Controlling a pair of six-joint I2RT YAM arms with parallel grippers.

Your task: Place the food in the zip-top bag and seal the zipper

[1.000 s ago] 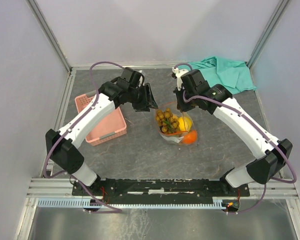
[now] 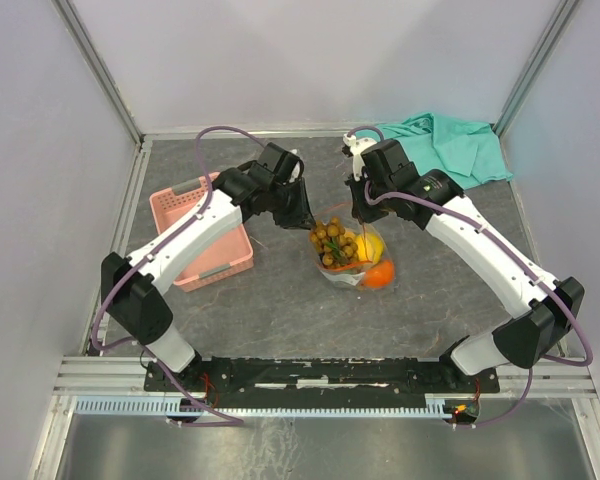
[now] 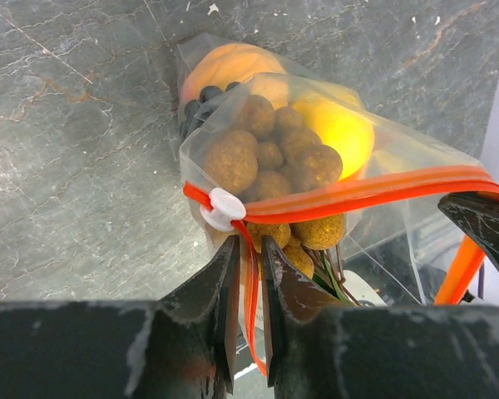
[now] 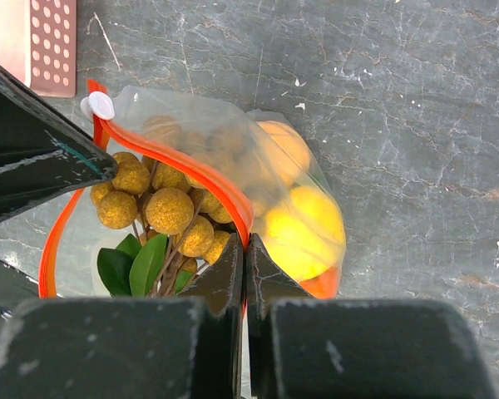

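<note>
The clear zip bag [image 2: 342, 277] stands on the table with its mouth open and food inside. Round brown fruits [image 3: 266, 150] on stems, green leaves [image 4: 148, 264], a yellow item [image 4: 303, 233] and an orange one [image 2: 378, 275] show in it. An orange zipper strip [image 3: 358, 195] edges the mouth, with a white slider [image 3: 224, 208] at one corner. At that corner my left gripper is partly open, the strip's loose end hanging between its fingers just below the slider. My right gripper is shut on the zipper strip on the other side of the mouth.
A pink basket [image 2: 235, 262] stands on the left, partly beneath my left arm. A teal cloth [image 2: 450, 145] lies at the back right. The front of the grey table is clear.
My left gripper has moved right, up to the bag's left corner, and its fingers have drawn closer together. The right arm and the bag look still.
</note>
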